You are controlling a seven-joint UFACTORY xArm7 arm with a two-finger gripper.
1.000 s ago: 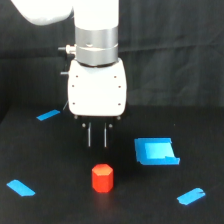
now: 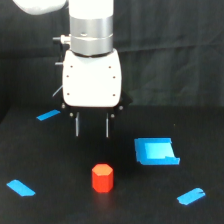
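Note:
A red block [image 2: 102, 178] with a hexagonal outline rests on the black surface, near the bottom centre of the camera view. My gripper [image 2: 92, 133] hangs above and behind it in the picture, fingers pointing down. The two thin fingers stand well apart, so it is open, and only dark background shows between them. The fingertips do not touch the red block. To the right of the block is a small blue tray [image 2: 141, 153] with a paler inside, and nothing shows in it.
Flat blue pieces lie at the lower left [image 2: 20, 188], lower right [image 2: 191, 196] and back left [image 2: 48, 115]. A dark curtain [image 2: 170, 60] closes off the back. Bare black surface surrounds the red block.
My gripper has moved a little left and up in the picture, and its fingers have spread wider apart. The red block and the blue tray have stayed in place.

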